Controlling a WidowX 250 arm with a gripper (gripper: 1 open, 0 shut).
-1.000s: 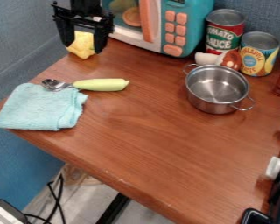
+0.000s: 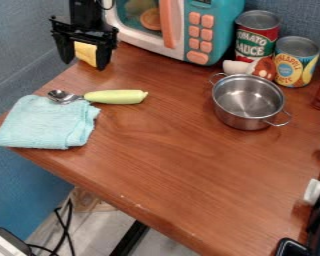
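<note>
The black gripper [image 2: 84, 50] is at the back left beside the toy microwave, open in front of a yellow object [image 2: 85, 52]. A metal spoon [image 2: 63, 96] with a thick yellow-green handle lies near a folded light-blue cloth [image 2: 45, 125] on the left of the wooden table [image 2: 176, 180].
A teal toy microwave [image 2: 170, 25], a tomato sauce can [image 2: 255, 38], a yellow can [image 2: 295, 64] and small food items [image 2: 260, 68] stand along the back. A steel pot [image 2: 247, 103] sits at right, beside black appliances on the edge. The front middle is clear.
The gripper has shifted slightly left and lower over the yellow object. The other things have not visibly moved.
</note>
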